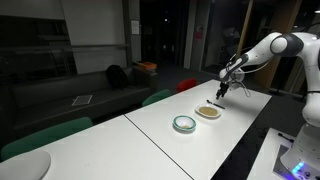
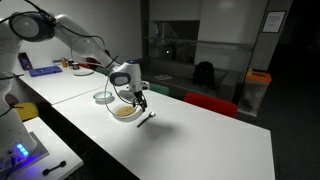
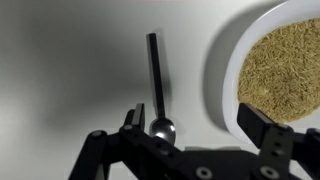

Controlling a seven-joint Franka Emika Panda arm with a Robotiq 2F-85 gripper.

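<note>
A spoon with a black handle and a shiny metal bowl end lies flat on the white table. Beside it is a white oval dish filled with brown grain. My gripper is open above the table, its fingers apart and nothing held between them. In the wrist view the spoon's bowl end appears between the fingers, nearer the left one, while the dish's edge shows beyond the right one. The spoon also appears in exterior view 1, below the raised gripper.
A pale round bowl with a green rim stands on the other side of the dish from the spoon. Broad stretches of the white table are bare. Red and green chairs line one long edge.
</note>
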